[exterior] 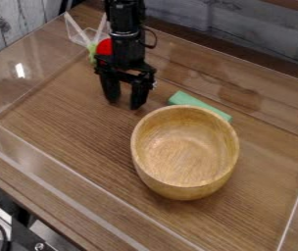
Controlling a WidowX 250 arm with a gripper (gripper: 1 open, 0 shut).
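Note:
My black gripper (123, 86) hangs low over the wooden table at the upper middle, its two dark fingers apart. Behind it, partly hidden, is a red object (102, 47). A large tan wooden bowl (183, 175) sits at the lower middle right. A green bar-shaped item (199, 106) lies just behind the bowl, to the right of my gripper.
The table's left part (54, 118) is bare, as is the right side. A wooden ledge runs along the back right, and a grey panelled wall stands at the upper left. A black cable shows at the bottom left corner.

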